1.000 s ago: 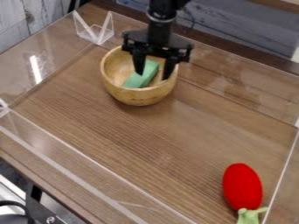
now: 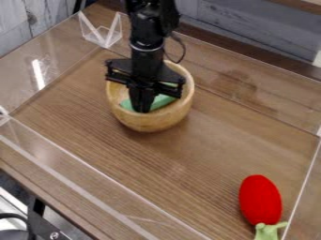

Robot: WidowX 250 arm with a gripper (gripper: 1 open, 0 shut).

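My gripper (image 2: pixel 143 91) reaches down into a round wooden bowl (image 2: pixel 164 120) at the upper middle of the view. It appears shut, though its tips are partly hidden against the bowl's contents. A green object (image 2: pixel 172 102) lies in the bowl, mostly behind the gripper; whether the fingers touch it is unclear.
A red object with a green top (image 2: pixel 260 200) lies at the lower right of the wooden table. A clear rack-like item (image 2: pixel 100 28) stands at the back left. The middle and right of the table are bare except for the red object with the green top.
The gripper has come forward and lower over the bowl, now covering more of the green object. The bowl sits slightly nearer the front than before.
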